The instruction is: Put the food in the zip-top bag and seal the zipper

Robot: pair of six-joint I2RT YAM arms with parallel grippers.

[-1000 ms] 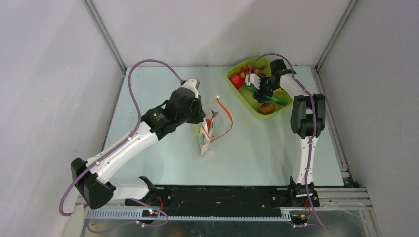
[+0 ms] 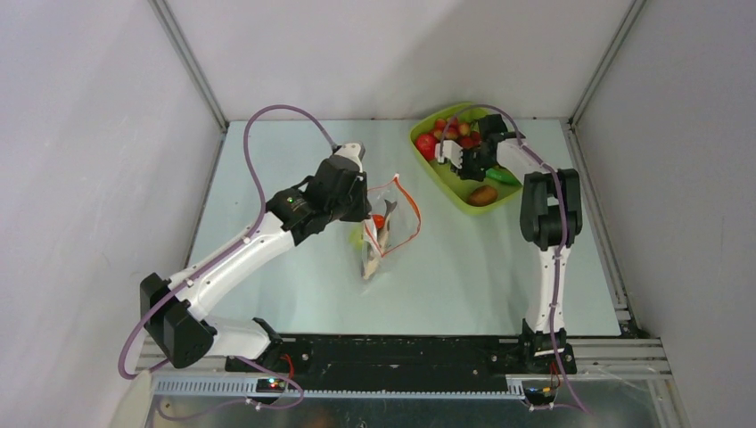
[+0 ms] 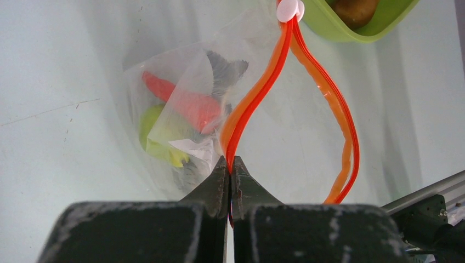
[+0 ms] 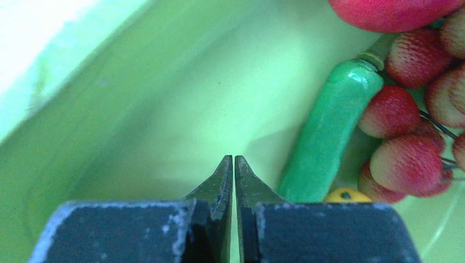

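Observation:
A clear zip bag [image 2: 388, 245] with an orange-red zipper [image 3: 337, 120] lies mid-table, holding a red item [image 3: 194, 109], a green-yellow item [image 3: 156, 137] and a fish [image 2: 384, 232]. My left gripper is shut at the zipper edge, pinching it. My right gripper is shut, nothing visible between its fingers, low inside the green bin [image 2: 430, 174], left of a green zucchini-like item [image 4: 334, 126], with rambutans [image 4: 400, 159], a red fruit [image 4: 392, 11] and a yellow item [image 4: 345, 194] beyond.
A brown potato-like item [image 2: 484, 194] lies at the bin's front. The table [image 2: 472, 276] is clear in front of the bin and left of the bag.
My right gripper has shifted slightly left within the bin. The left arm and bag have moved very slightly to the right.

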